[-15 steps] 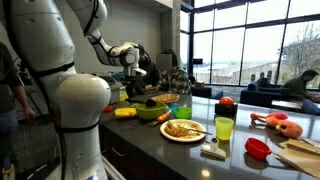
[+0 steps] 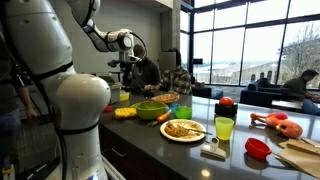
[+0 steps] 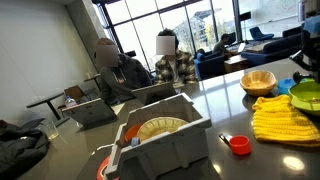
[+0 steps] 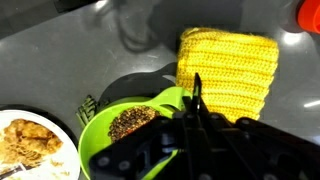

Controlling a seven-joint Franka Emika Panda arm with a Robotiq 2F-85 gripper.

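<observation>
My gripper is raised above the table in the wrist view, its dark fingers close together and shut. Whatever may be between them cannot be made out. Below and to its left lies a green bowl [image 4: 98,134] with a dark speckled thing [image 4: 131,121] inside. A yellow knitted cloth [image 4: 228,70] is spread flat beside the bowl. In exterior view 1 the gripper [image 2: 147,76] hangs above the green bowl [image 2: 152,108], apart from it. Exterior view 2 shows only part of that bowl [image 3: 307,94], at the right edge.
A plate of food [image 2: 181,132] stands near the bowl. Red bowl [image 2: 257,149], yellow cup [image 2: 224,128] and orange toy-like items [image 2: 284,126] lie farther right. A grey bin [image 3: 172,146] and wicker basket [image 3: 258,81] are in exterior view 2. Bare tabletop shows between them.
My gripper has risen from low over the green bowl to well above it. The bowl and plate look unmoved.
</observation>
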